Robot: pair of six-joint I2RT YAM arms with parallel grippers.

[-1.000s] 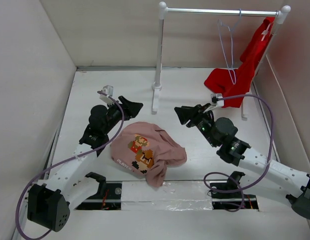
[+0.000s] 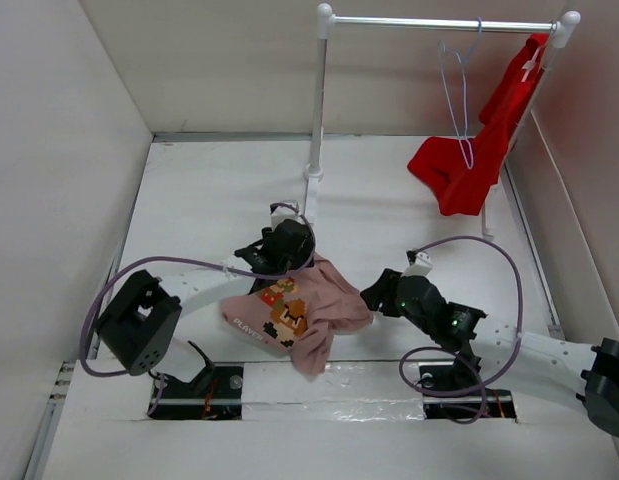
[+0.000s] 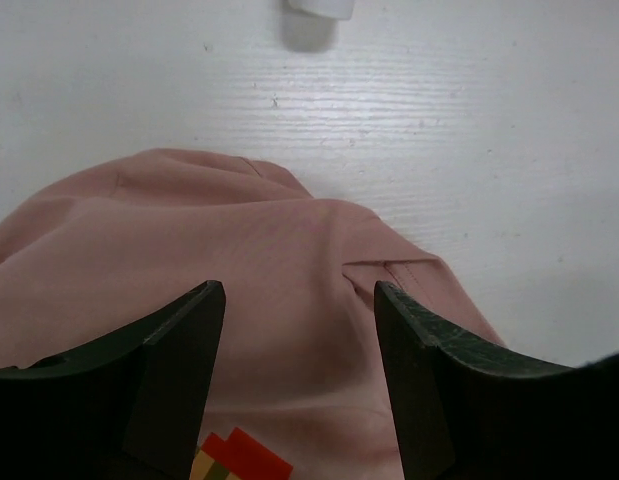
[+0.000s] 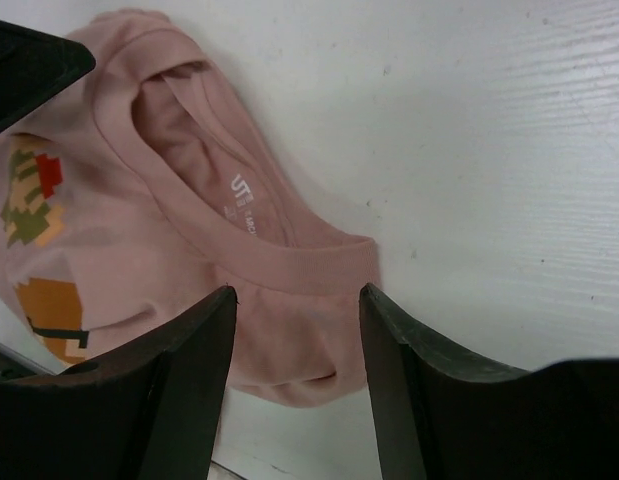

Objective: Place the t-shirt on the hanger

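A pink t-shirt with a pixel-art print lies crumpled on the white floor, centre-front in the top view. My left gripper is over its upper folds, fingers apart with cloth below between them. My right gripper hovers over the shirt's right end, fingers apart; in the right wrist view the pink fabric shows beneath. A blue hanger hangs on the rail at the back right.
A red garment hangs at the rack's right end, reaching down to the floor. The rack's left post stands behind the shirt. Bare floor lies at back left and right of the shirt.
My left gripper has moved rightward and down over the t-shirt. My right gripper has moved down and slightly right toward the shirt's right end. The shirt looks unmoved.
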